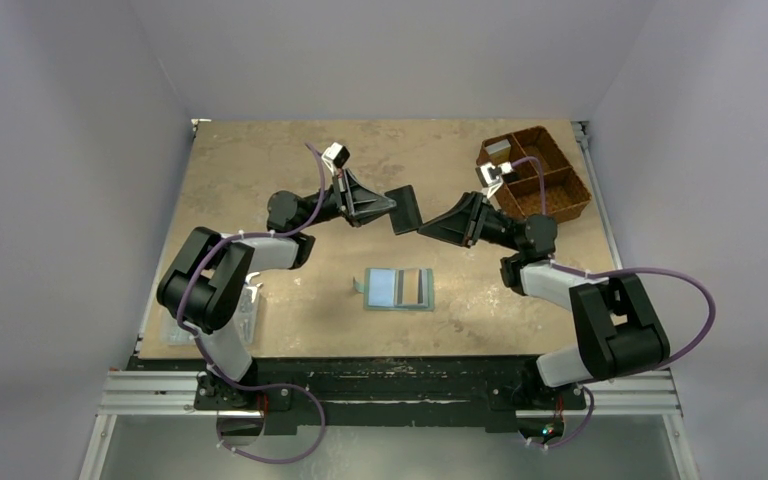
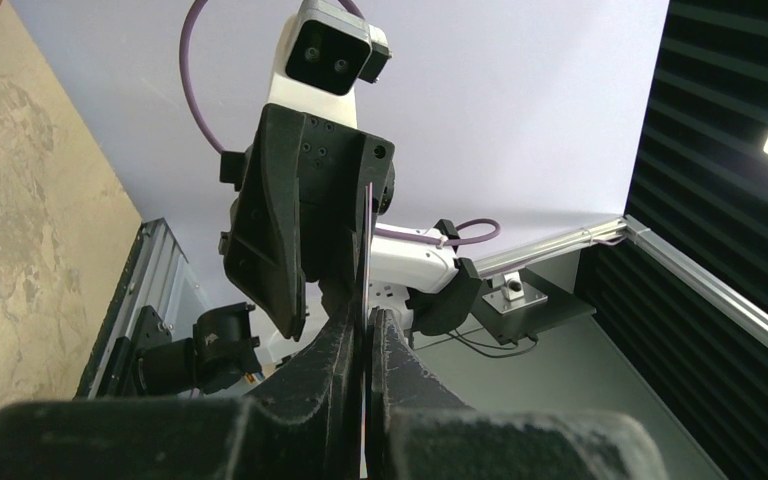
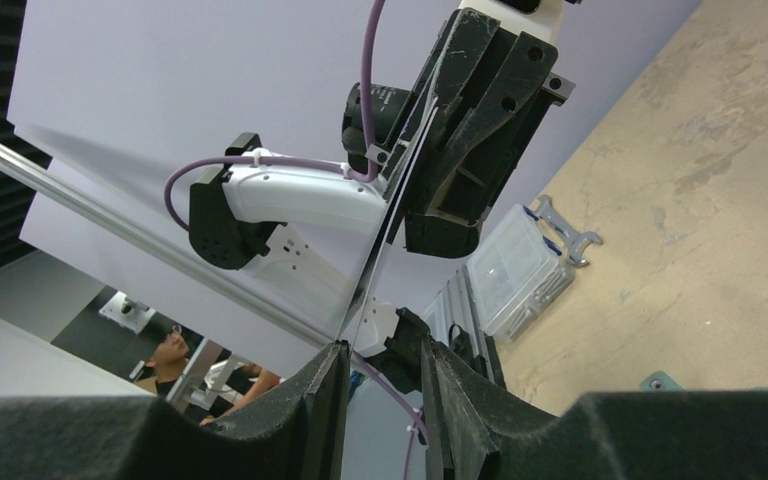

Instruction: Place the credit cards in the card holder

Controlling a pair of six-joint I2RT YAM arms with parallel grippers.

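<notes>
A dark card (image 1: 405, 210) is held up above the table by my left gripper (image 1: 391, 204), which is shut on its left side. In the left wrist view the card (image 2: 368, 260) appears edge-on, a thin line rising from between the fingers. My right gripper (image 1: 423, 231) is at the card's lower right corner. Its fingertips (image 3: 343, 352) stand apart in the right wrist view, with the thin edge of the card (image 3: 392, 220) ending by the left one; whether they touch I cannot tell. Below lies the open green card holder (image 1: 430, 303), with a light blue panel on its left half.
A brown divided box (image 1: 572, 205) stands at the back right, partly behind my right arm. At the front left is a clear plastic case (image 3: 515, 262) with a wrench (image 3: 567, 236) beside it. The table around the holder is bare.
</notes>
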